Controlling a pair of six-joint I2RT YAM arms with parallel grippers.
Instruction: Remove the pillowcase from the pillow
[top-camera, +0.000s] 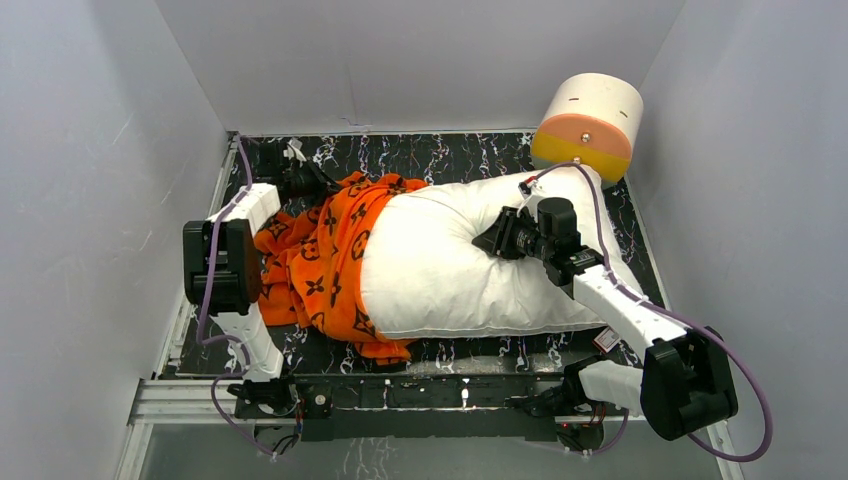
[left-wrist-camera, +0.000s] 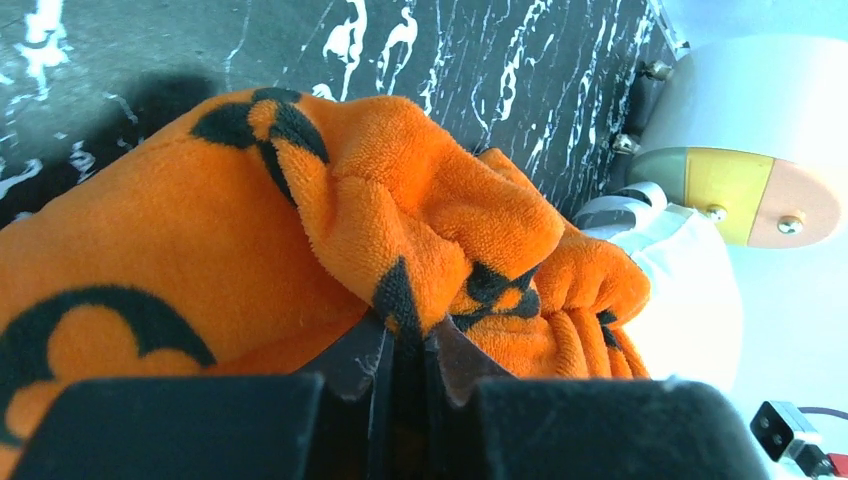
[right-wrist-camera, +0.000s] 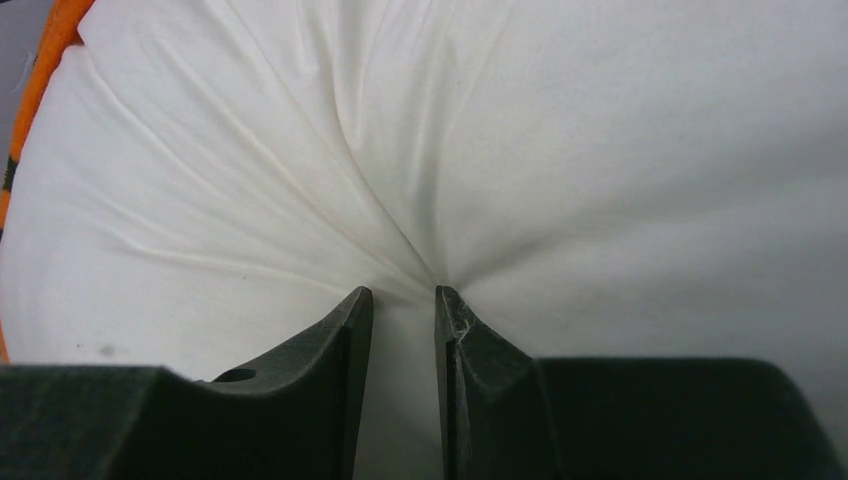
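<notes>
The white pillow (top-camera: 440, 270) lies across the table, most of it bare. An orange pillowcase (top-camera: 315, 265) with black patterns covers only its left end and lies bunched beyond it. At the pillowcase's far edge, my left gripper (top-camera: 330, 186) is shut on a fold of it; in the left wrist view the orange fold (left-wrist-camera: 400, 250) runs between the fingers. My right gripper (top-camera: 490, 245) is pressed into the middle of the pillow. In the right wrist view its fingertips (right-wrist-camera: 357, 305) stand close together on the white fabric (right-wrist-camera: 400, 284), and creases gather into them.
A white, yellow and orange drum-shaped object (top-camera: 588, 125) stands in the back right corner, close to the pillow. Dark marbled table (top-camera: 430, 155) shows behind the pillowcase. Grey walls enclose the sides and back.
</notes>
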